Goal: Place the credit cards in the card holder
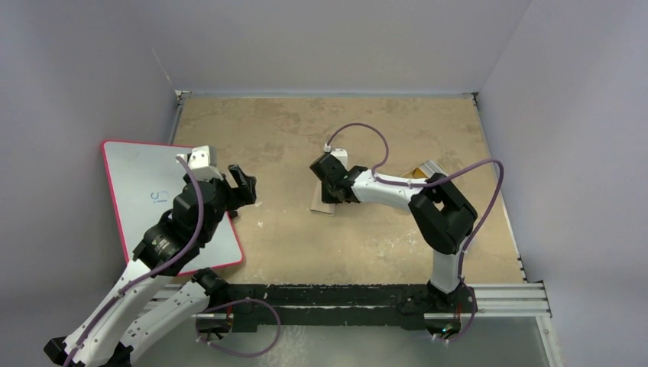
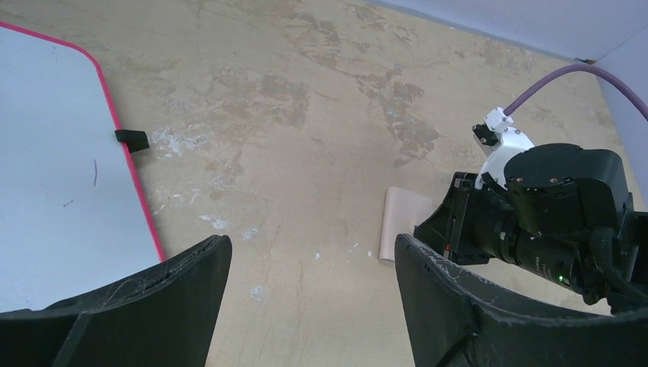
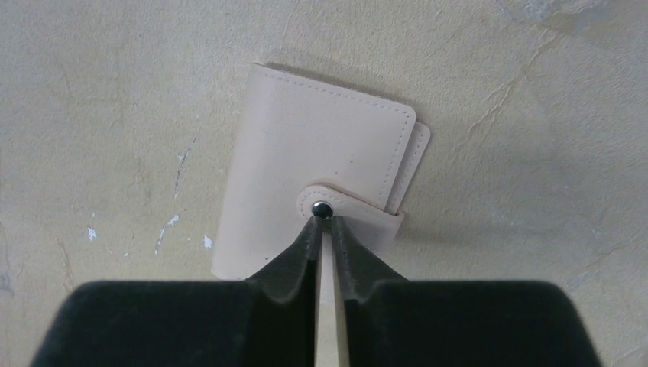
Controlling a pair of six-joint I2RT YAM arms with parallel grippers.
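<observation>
A pale pink card holder (image 3: 321,130) lies flat on the table, its snap strap (image 3: 363,218) folded over the front. In the right wrist view, the tips of my right gripper are close together at the metal snap, with a thin gap between the fingers; whether they pinch the strap is unclear. The top view shows the holder (image 1: 317,205) partly hidden under the right arm. Far to its left, my left gripper hangs open and empty above the table. No loose credit card can be clearly made out.
A yellow item with a white striped stack (image 1: 432,168) lies on the right, partly behind the right arm. A whiteboard with a red rim (image 1: 115,183) covers the left side. Bare table (image 1: 267,138) stretches between whiteboard and holder.
</observation>
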